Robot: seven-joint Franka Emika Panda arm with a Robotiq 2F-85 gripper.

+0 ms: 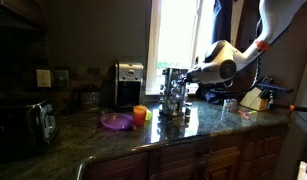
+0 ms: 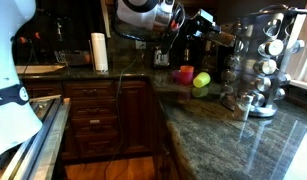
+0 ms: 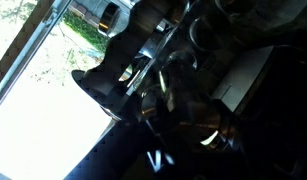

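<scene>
At the tall rack by the window, my gripper hangs near its upper part. From the second exterior view, the rack bears several round-capped jars, and my gripper reaches toward its upper left side. The wrist view is very dark. A black part of the rack stands out against the bright window there, and a dark shiny thing with glints lies by the fingers. My gripper looks shut on it, but its exact shape is hidden in shadow. A small jar stands on the counter before the rack.
Left of the rack on the counter are an orange cup, a purple plate and a tall silver-fronted appliance. A green cup also stands there. To the right is a knife block. The near countertop is clear.
</scene>
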